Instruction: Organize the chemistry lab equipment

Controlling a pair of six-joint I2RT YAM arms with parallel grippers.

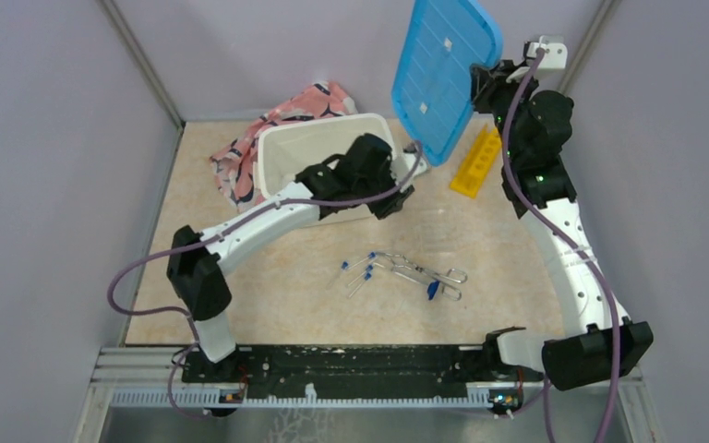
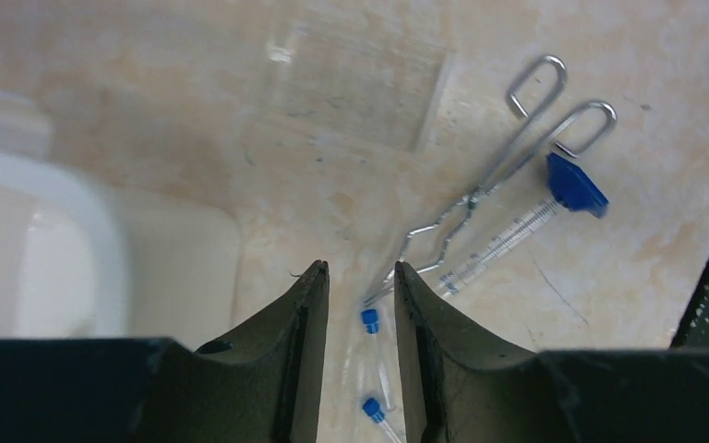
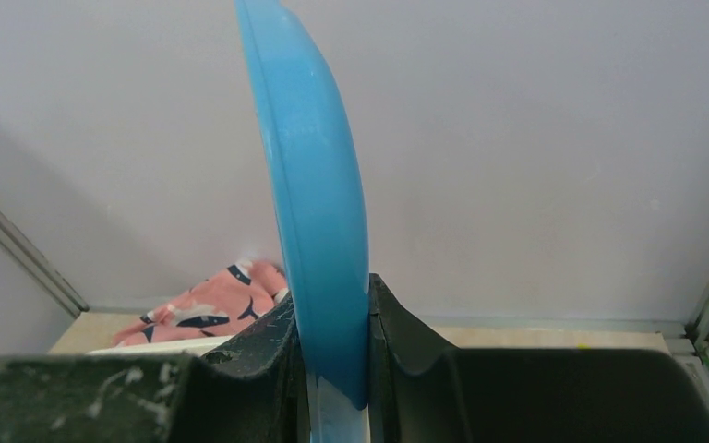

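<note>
My right gripper is shut on the blue lid (image 1: 443,65), holding it upright above the back right. My left gripper is over the white box's (image 1: 273,138) right front, part open and empty, facing down at the table. Below it lie metal tongs (image 2: 517,157), a graduated cylinder with a blue base (image 2: 574,189), blue-capped tubes (image 2: 370,323) and a clear plastic piece (image 2: 360,83). The box's interior is partly hidden by the left arm.
A yellow rack (image 1: 475,164) stands at the back right. A pink patterned cloth (image 1: 235,157) lies behind and left of the box. The front left of the table is clear.
</note>
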